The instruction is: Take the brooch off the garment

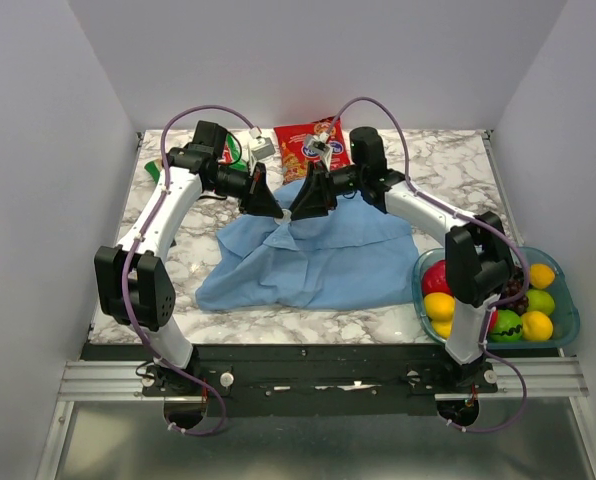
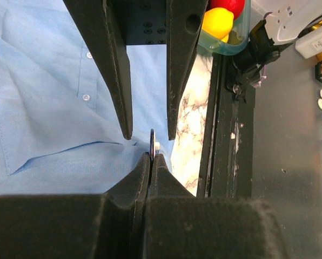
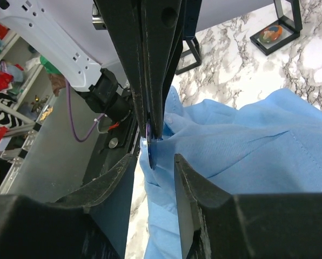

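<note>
A light blue shirt [image 1: 323, 262] lies on the marble table. The brooch [image 1: 284, 216], a small round pale disc, shows near the shirt's raised fold in the top view. Seen edge-on in the right wrist view, the brooch [image 3: 149, 151] is a thin rim pinched at its top by my left gripper, and cloth hangs close below it. In the left wrist view the brooch [image 2: 153, 141] stands up between the shut tips of my left gripper. My right gripper is open, its fingers apart on either side of the brooch; contact cannot be told.
A blue-green bowl [image 1: 572, 335] of fruit sits at the front right, beside the right arm. Behind the shirt lies a red snack bag [image 1: 296, 145], with a green packet [image 1: 228, 158] back left. Both grippers are very near each other over the cloth.
</note>
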